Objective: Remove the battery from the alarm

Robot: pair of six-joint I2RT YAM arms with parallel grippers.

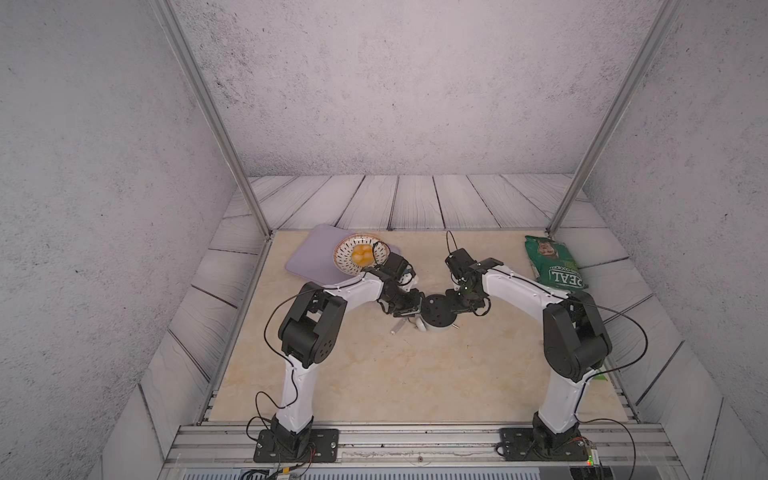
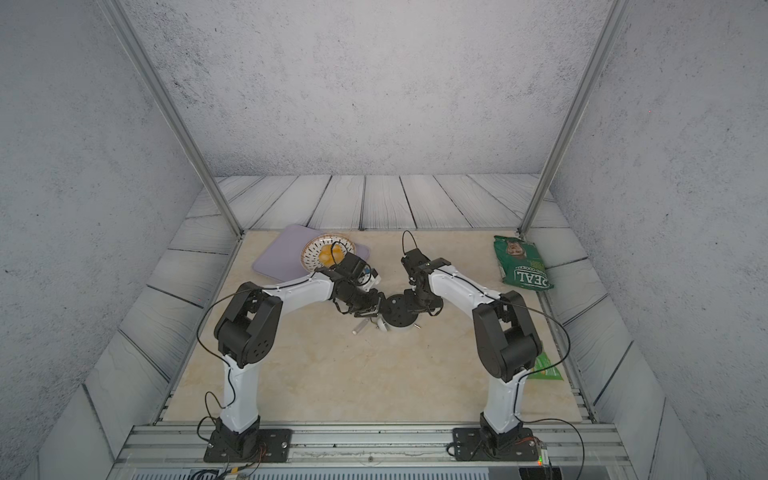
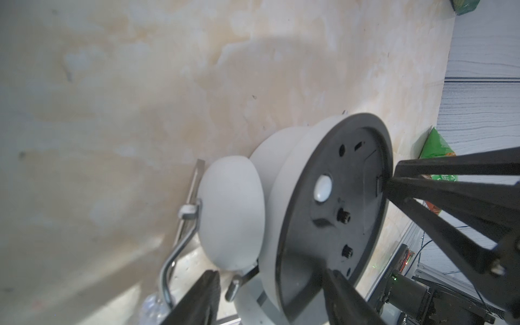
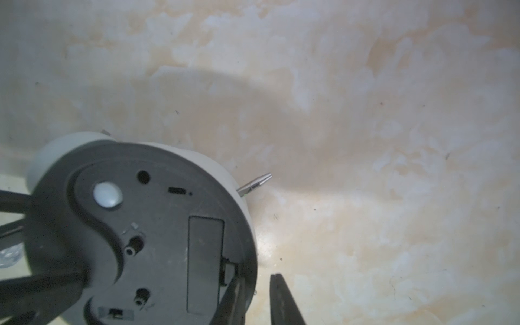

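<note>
The alarm clock (image 1: 438, 310) lies at mid-table with its black back face up, bells to one side. In the right wrist view its battery cover (image 4: 204, 260) is closed, a latch on its right edge; any battery is hidden. My left gripper is shut on the clock's body at the bell side. My right gripper is part open over the clock's rim beside the cover latch, its fingertips apart.
A lavender board (image 1: 308, 256) with a bowl (image 1: 348, 264) of orange items lies back left. A green bag (image 1: 552, 260) lies back right, another green packet (image 2: 548, 369) at the right edge. The front of the table is clear.
</note>
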